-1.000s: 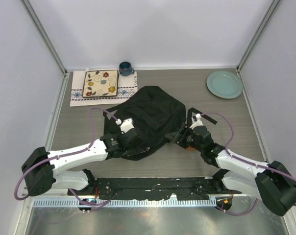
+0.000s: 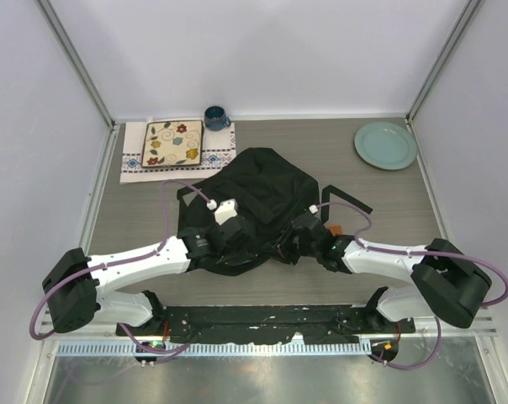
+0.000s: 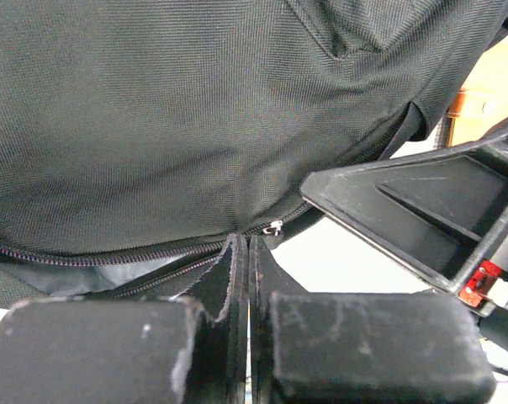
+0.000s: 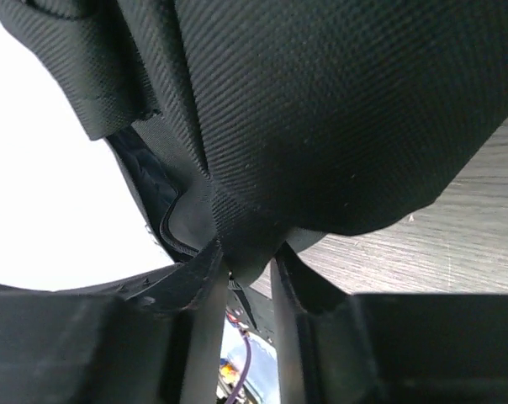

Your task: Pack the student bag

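Observation:
The black bag (image 2: 258, 189) lies flat on the table, its lower edge towards me. In the left wrist view a zipper (image 3: 94, 259) runs along that edge, partly parted over a pale lining, with a small metal pull (image 3: 273, 227). My left gripper is shut at the zipper just left of the pull; any thin fabric between its tips is hidden. From the right, my right gripper reaches the same edge. Its fingers stand part open, with a fold of bag fabric (image 4: 250, 240) between them.
An orange item (image 2: 335, 229) lies partly hidden behind the right arm, beside a black strap (image 2: 348, 199). At the back are a patterned board (image 2: 171, 143) on a white cloth (image 2: 136, 175), a blue mug (image 2: 216, 118) and a green plate (image 2: 385, 146).
My right gripper has moved left and slightly down along the bag's lower edge, closer to my left gripper. The left arm shifted slightly right. The bag looks unmoved.

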